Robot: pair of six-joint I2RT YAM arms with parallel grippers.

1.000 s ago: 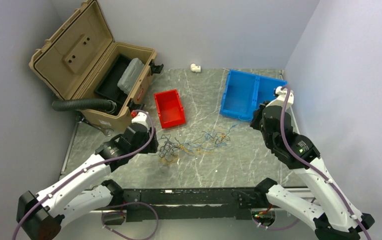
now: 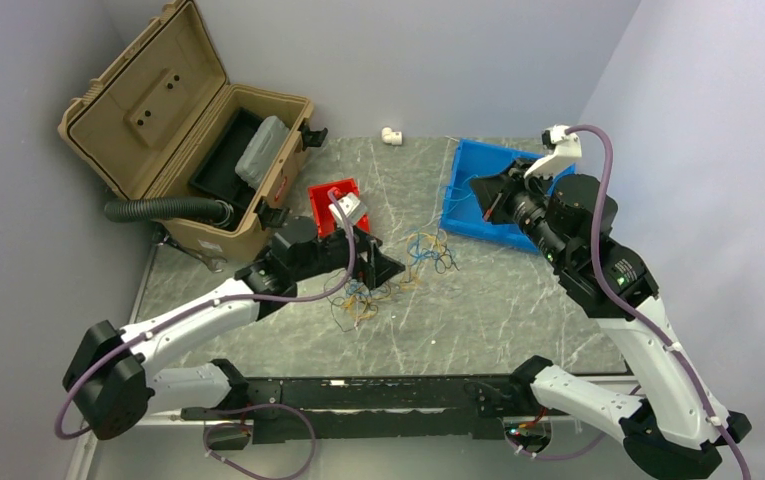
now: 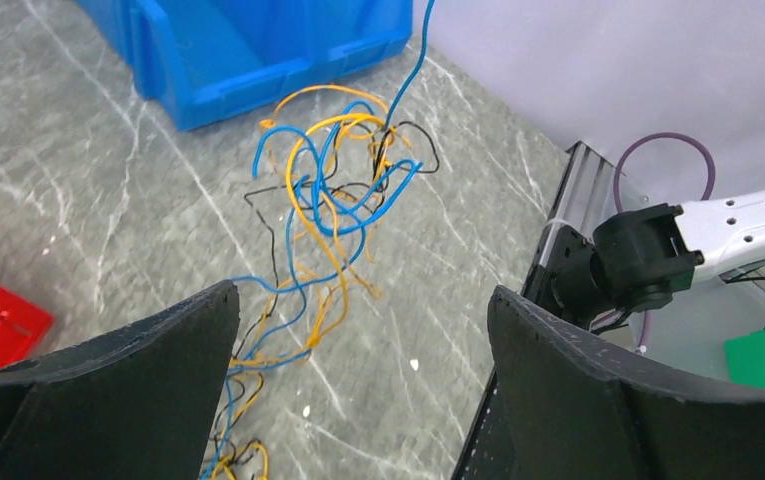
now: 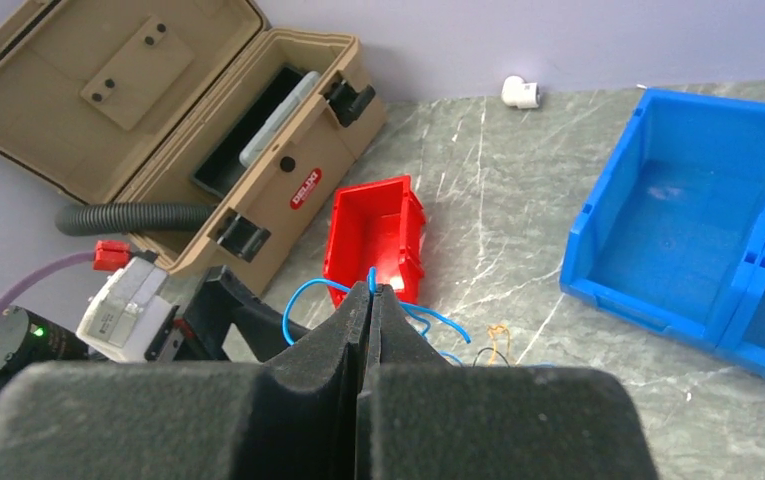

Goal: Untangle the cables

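Blue, yellow and black cables lie tangled on the grey table; in the left wrist view the tangle point(image 3: 343, 190) rises in a clump, with a looser trail toward the lower left. From it a blue cable point(image 3: 419, 62) runs up out of view. In the right wrist view my right gripper is shut with a blue cable point(image 4: 303, 290) at its fingertips, held high near the blue bin. My left gripper point(image 2: 396, 270) is over the tangle, fingers open. Its fingers point(image 3: 173, 345) stand wide on either side of the cables, touching none that I can see.
A red bin point(image 2: 320, 208) sits behind the left arm. At the back right stands a divided blue bin point(image 2: 470, 165). An open tan case point(image 2: 288, 185) fills the back left, and a white pipe elbow point(image 2: 391, 136) lies by the back wall. The front right table is bare.
The left gripper has moved right, over the cables. My right gripper has shifted and turned toward the left, and the far part of the tangle has drawn together into a clump.
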